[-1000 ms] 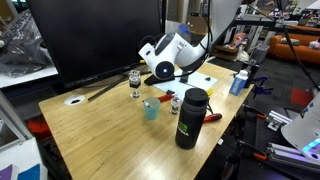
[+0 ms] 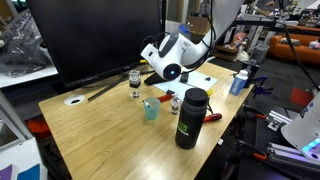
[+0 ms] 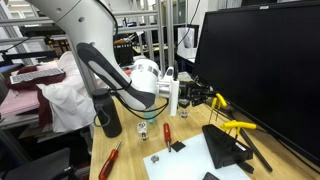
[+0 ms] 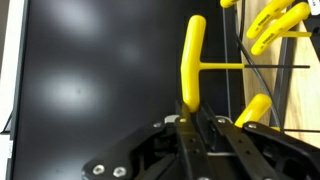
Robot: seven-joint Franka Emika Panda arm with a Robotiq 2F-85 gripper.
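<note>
A yellow T-handled hex key (image 4: pixel 192 60) is between the fingers of my gripper, which is shut on its handle in the wrist view. Its thin dark shaft runs out to the right there. In exterior view 2 my gripper (image 3: pixel 204 97) is raised in front of the dark monitor, with the yellow handle at its tip. More yellow-handled keys (image 4: pixel 283 28) appear at the right of the wrist view. A black holder (image 3: pixel 228 147) stands below the gripper in exterior view 2, with a yellow-handled key (image 3: pixel 240 125) at its top.
The large monitor (image 2: pixel 95 45) is close behind the arm. A black bottle (image 2: pixel 191 120), a pale blue cup (image 2: pixel 151 109) and a small glass jar (image 2: pixel 176 102) stand on the table. A white sheet (image 3: pixel 180 165) lies by the holder. Bare wood (image 2: pixel 90 130) is at the left.
The arm has shifted only slightly near the monitor. The bottle, cup and small glass jar stand where they were.
</note>
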